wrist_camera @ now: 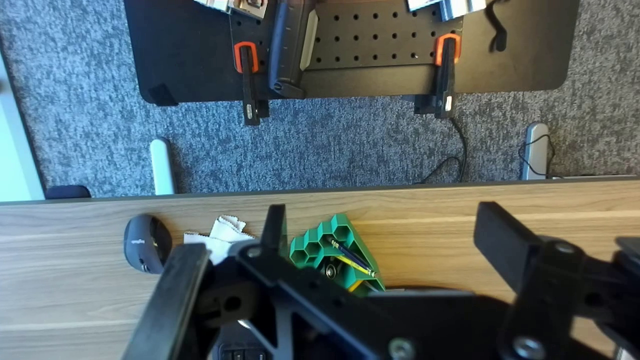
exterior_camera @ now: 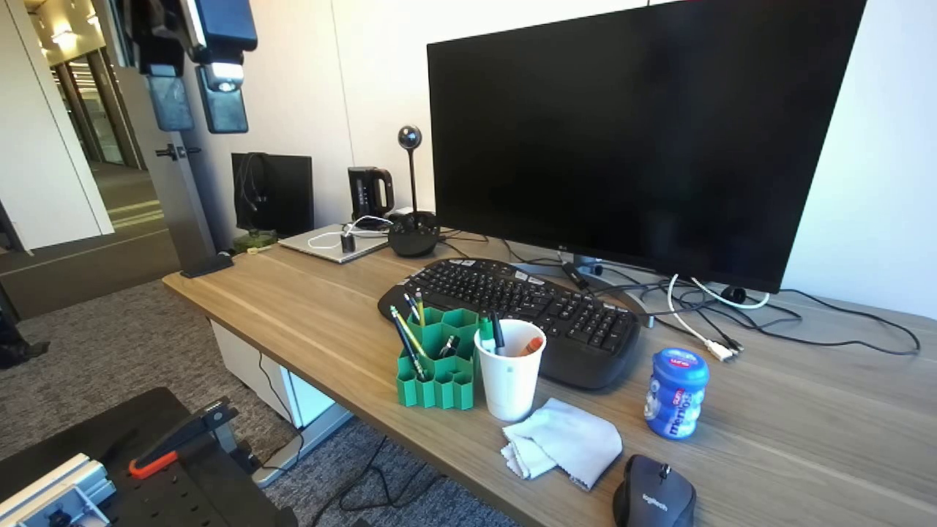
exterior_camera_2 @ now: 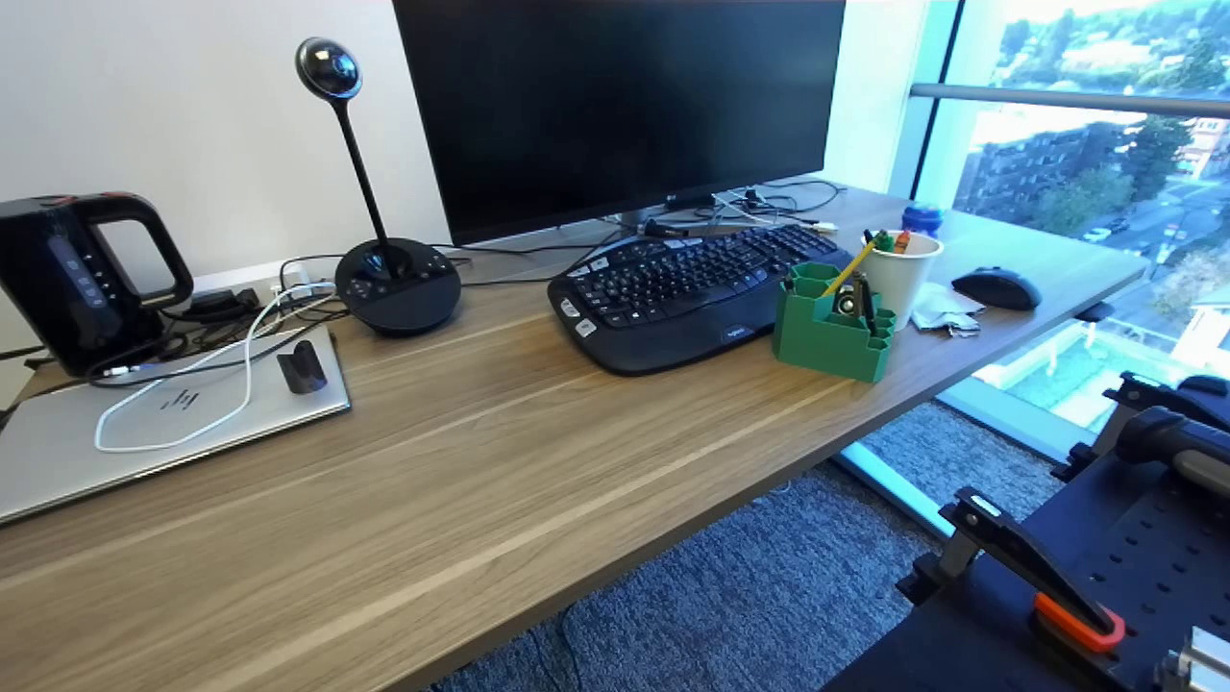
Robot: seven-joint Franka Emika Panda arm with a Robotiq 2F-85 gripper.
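Note:
High at the upper left of exterior view 1, my gripper (exterior_camera: 199, 110) hangs open above the desk, nothing between its fingers. A green honeycomb organizer (exterior_camera: 427, 392) holds several pens and pencils. Right beside it stands a white cup (exterior_camera: 511, 386) with markers in it. A pale folded cloth (exterior_camera: 569, 439) lies in front of the cup, near a dark mouse (exterior_camera: 654, 496). A blue gum bottle (exterior_camera: 677, 395) stands upright to the right. In the wrist view, the organizer (wrist_camera: 342, 228) shows between my spread fingers, well below them; the cup is mostly hidden there by the gripper.
Behind the organizer lies a black keyboard (exterior_camera_2: 680, 294), with a large monitor (exterior_camera: 632, 140) behind it. A webcam on a stand (exterior_camera_2: 398, 294), a laptop (exterior_camera_2: 69, 427) and a kettle (exterior_camera_2: 75, 283) occupy the far left. Bare desk (exterior_camera_2: 461, 496) stretches in front of them.

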